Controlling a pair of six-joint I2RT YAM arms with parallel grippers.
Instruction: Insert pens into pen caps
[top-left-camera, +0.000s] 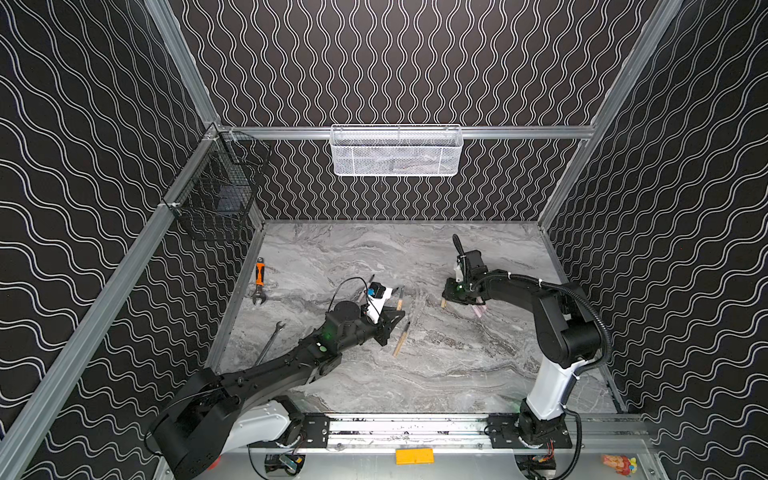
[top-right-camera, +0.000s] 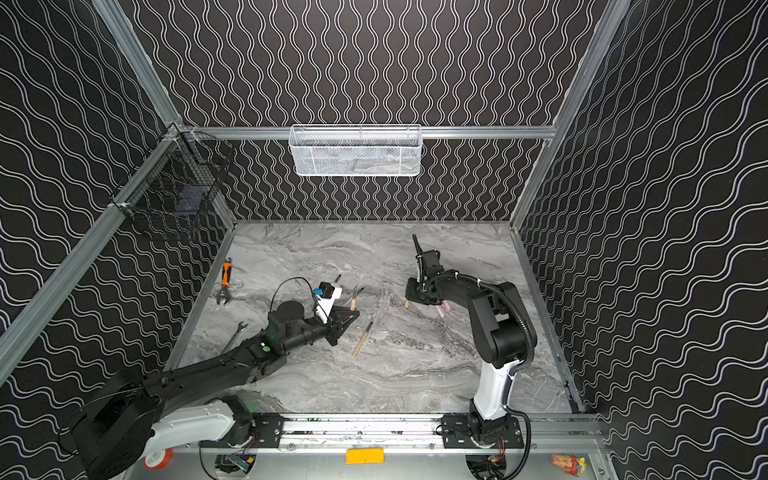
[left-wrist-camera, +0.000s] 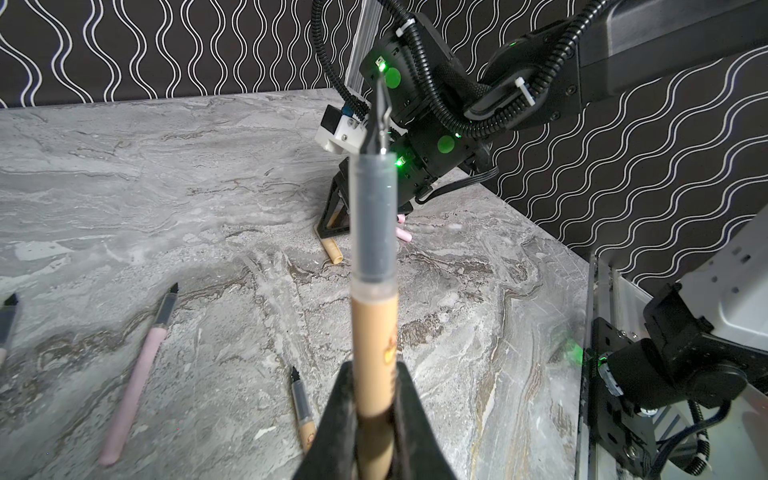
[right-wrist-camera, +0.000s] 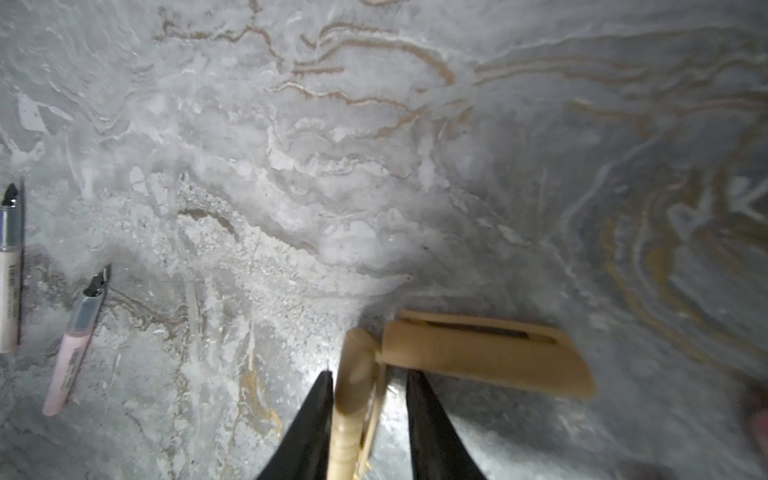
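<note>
My left gripper is shut on a beige pen, which stands upright with its dark nib up. Over two beige caps on the marble table, my right gripper is part open. One cap lies lengthwise between its fingers, close to the left one and with a gap to the right one. The other cap lies crosswise against its end. Uncapped on the table are a pink pen, another beige pen and a pen cut off at the left edge.
Pink caps lie beside the right gripper. An orange-handled wrench and a silver wrench rest at the table's left. A white wire basket hangs at the back. The rear of the table is clear.
</note>
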